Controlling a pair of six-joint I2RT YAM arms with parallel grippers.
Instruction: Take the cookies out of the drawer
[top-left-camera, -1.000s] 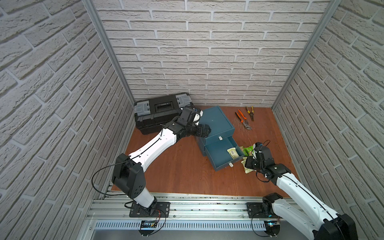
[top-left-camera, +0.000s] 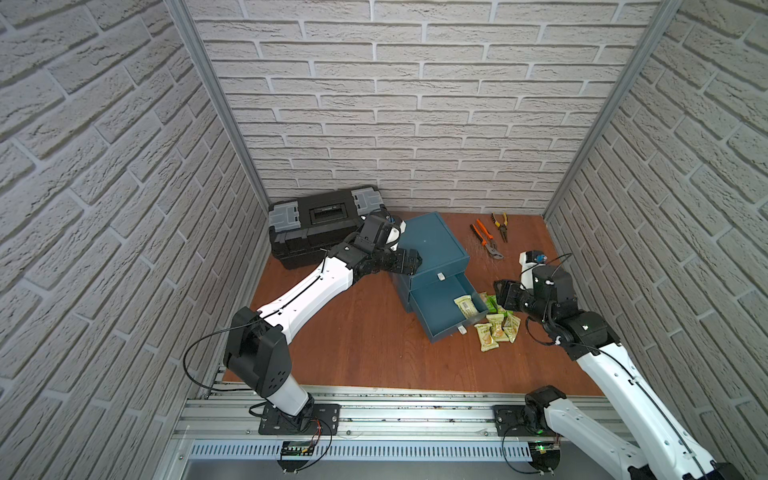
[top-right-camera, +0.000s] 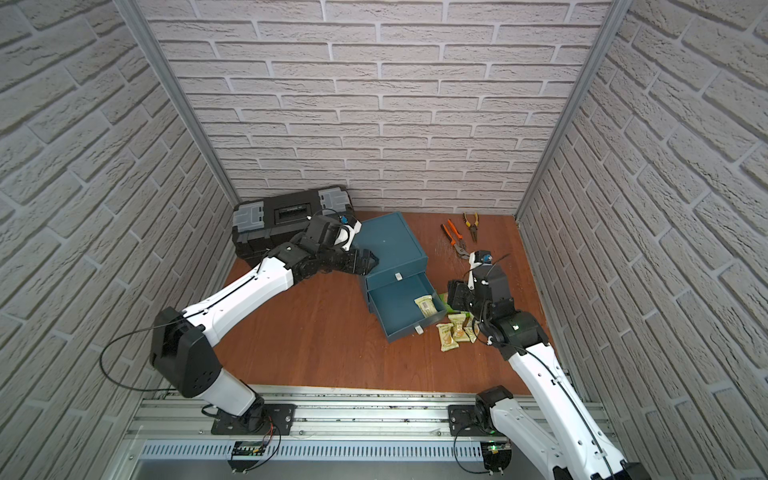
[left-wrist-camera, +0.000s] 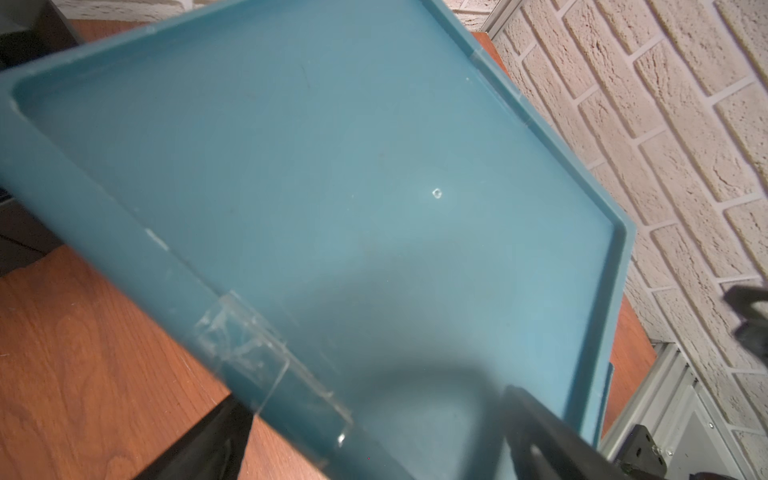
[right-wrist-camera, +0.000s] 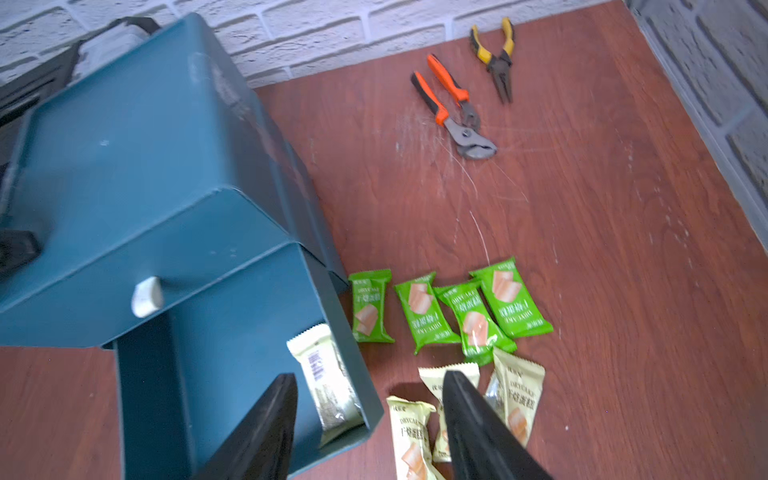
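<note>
One cream cookie packet (right-wrist-camera: 326, 384) lies in the pulled-out lower drawer (right-wrist-camera: 216, 384) of the blue cabinet, against its right wall. My right gripper hangs above the drawer's right side, its fingers apart and empty. Outside the drawer on the table lie cream packets, among them a near packet (right-wrist-camera: 412, 438) and a right packet (right-wrist-camera: 518, 392). Behind them several green packets lie in a row, including a green packet (right-wrist-camera: 510, 300). My left gripper stands over the cabinet top (left-wrist-camera: 360, 160), fingers blurred and spread, with no object between them.
Orange-handled pliers (right-wrist-camera: 454, 112) and yellow-handled pliers (right-wrist-camera: 497, 60) lie at the back right. A black toolbox (top-left-camera: 320, 224) stands behind on the left. The table is clear at the front left and far right.
My right gripper has risen and moved back from beside the drawer's front corner. A cream packet now shows on the table near that corner, uncovered. The left arm stays still.
</note>
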